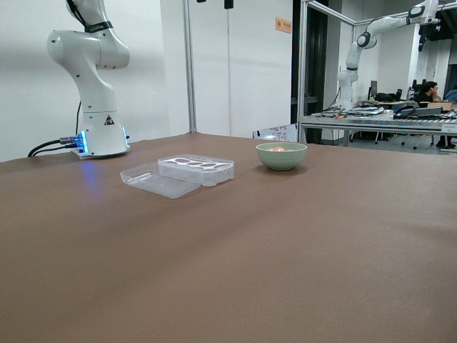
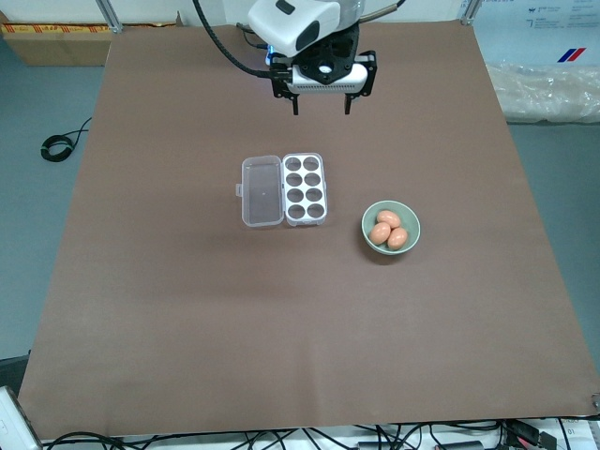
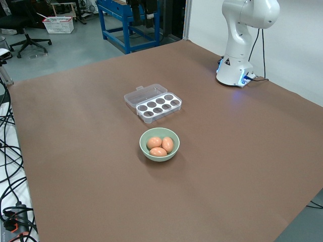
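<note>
My gripper (image 2: 322, 105) hangs high at the back of the table, its two black fingers pointing down, apart, with nothing visible between them. A clear plastic egg box (image 2: 305, 192) lies open at the table's middle, its lid (image 2: 262, 192) flat beside a tray of round hollows, all empty. To the box's right in the left view, a pale green bowl (image 3: 159, 158) holds three brown eggs (image 3: 156, 151). In the top view only the dark tips of the gripper show at the upper edge.
The brown tabletop (image 2: 281, 328) is otherwise clear. The white arm base (image 3: 232, 70) stands at the back edge with cables behind it. Bundles of cables lie along the outside of the near edge in the left view.
</note>
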